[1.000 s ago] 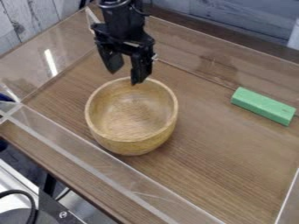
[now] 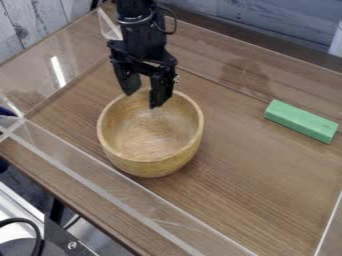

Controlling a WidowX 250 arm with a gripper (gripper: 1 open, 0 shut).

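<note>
My black gripper (image 2: 142, 82) hangs over the back rim of a round wooden bowl (image 2: 150, 150), its fingers open and pointing down. Nothing shows between them. The bowl stands in the left middle of the wooden table and looks empty.
A green block (image 2: 301, 121) lies at the right of the table (image 2: 261, 185). A light object (image 2: 112, 25) stands at the back, partly behind the arm. A cable (image 2: 24, 232) is at the bottom left corner. The front right of the table is clear.
My gripper has shifted slightly down toward the back of the bowl. The bowl and the green block have not visibly moved.
</note>
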